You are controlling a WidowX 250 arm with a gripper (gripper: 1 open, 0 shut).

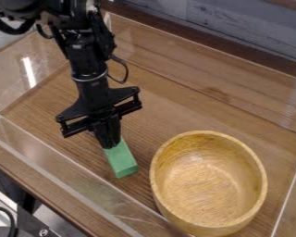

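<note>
My black gripper (101, 130) hangs in the middle left of the camera view, its fingers low over the upper end of a green block (122, 161) lying on the wooden table. The lower part of the block shows; the upper end is hidden by the gripper. Whether the fingers are closed on the block or only above it I cannot tell.
A large tan bowl (207, 180) sits at the lower right, close beside the green block. The wooden table (213, 88) is clear behind it. A dark cable lies at the lower left edge.
</note>
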